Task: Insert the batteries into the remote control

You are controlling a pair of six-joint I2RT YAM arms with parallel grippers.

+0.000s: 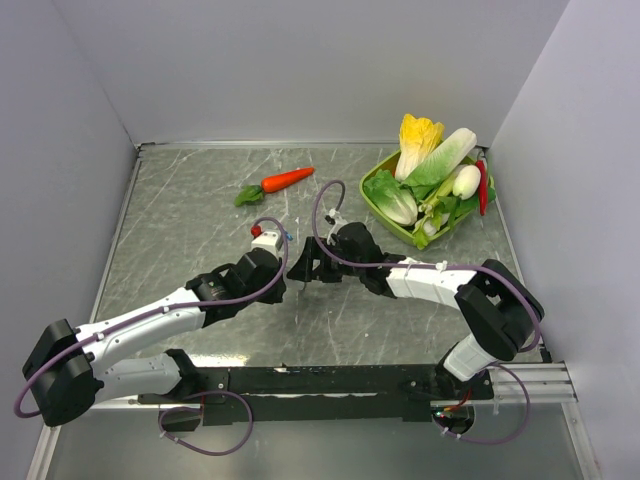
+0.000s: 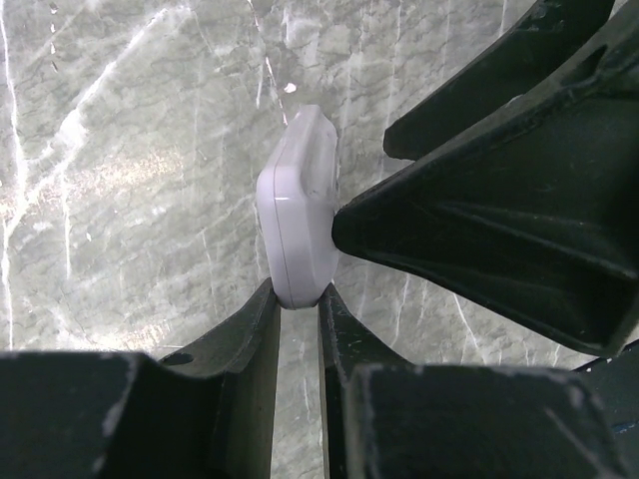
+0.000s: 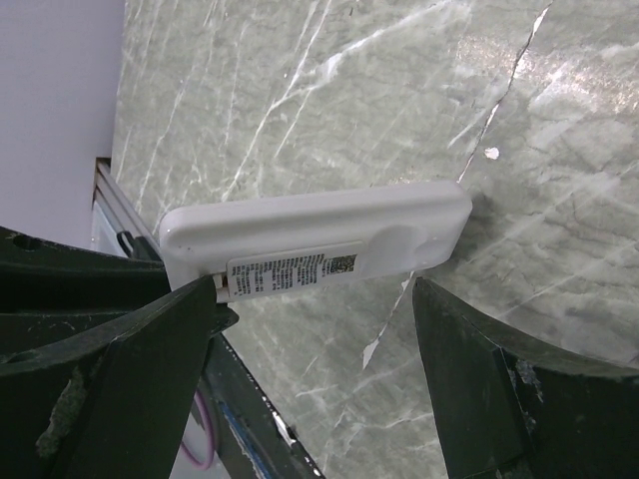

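Note:
A white remote control [image 2: 297, 215] stands out from my left gripper, whose black fingers close on its near end. The right wrist view shows the long side of the remote [image 3: 319, 225], with a barcode label and a round dimple facing the camera. My right gripper is open, its fingers spread wide below the label. In the left wrist view, one right fingertip [image 2: 364, 228] comes right up to the remote's side; whether it touches is unclear. No loose battery can be made out, and the compartment's inside is hidden. From above, both grippers meet near the table's middle.
A carrot [image 1: 287, 179] lies at the back of the marbled table [image 1: 180, 215]. Vegetables fill a green basket [image 1: 372, 208] at the back right. Free room lies on the table's left and at the front right.

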